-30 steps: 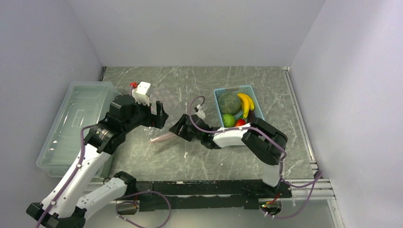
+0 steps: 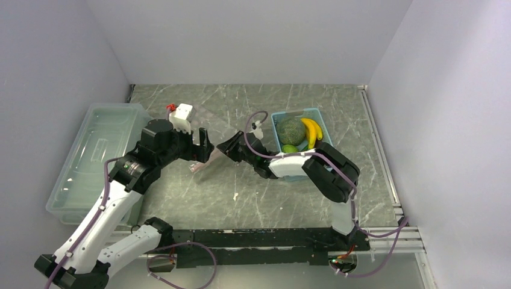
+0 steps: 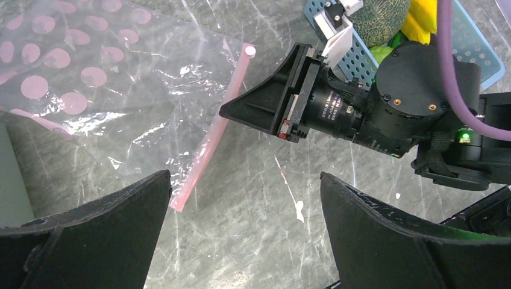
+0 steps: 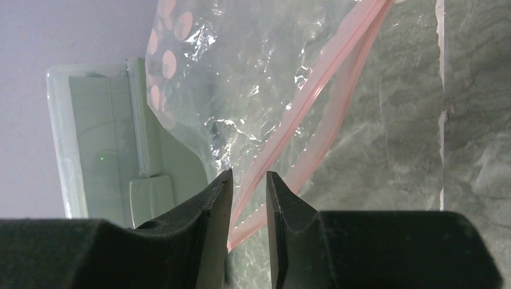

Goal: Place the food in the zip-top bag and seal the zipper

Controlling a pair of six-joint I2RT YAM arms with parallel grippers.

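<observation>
A clear zip bag with pink dots (image 3: 90,66) lies on the grey table, its pink zipper strip (image 3: 205,150) along the right end. In the right wrist view my right gripper is at that strip (image 4: 301,96), which is lifted in two parted bands; its fingers stand part open around the near band, and I cannot tell if they touch it. My left gripper hangs open above the bag, empty. A blue basket (image 2: 278,114) holds a netted melon (image 2: 291,129), bananas (image 2: 312,129) and green produce (image 2: 289,149), partly hidden by my right arm.
A clear green lidded box (image 2: 90,156) stands at the left edge. White walls enclose the table on the back and sides. The front middle and back of the table are clear.
My right gripper has moved slightly back, away from the front edge, and the zipper end of the bag has shifted with it. The left arm is practically still.
</observation>
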